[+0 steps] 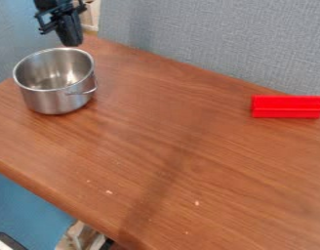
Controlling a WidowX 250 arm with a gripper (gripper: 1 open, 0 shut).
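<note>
My gripper [69, 37] hangs at the top left, just above the far rim of a steel pot [55, 93], fingers pointing down and shut, with nothing seen between them. The pot stands on the left part of the wooden table, its wire handle facing right. A red block [287, 106] lies at the back right of the table.
The middle and front of the table [189, 176] are clear apart from small pale specks. A grey padded wall [215, 39] runs along the back; blue floor shows at the lower left.
</note>
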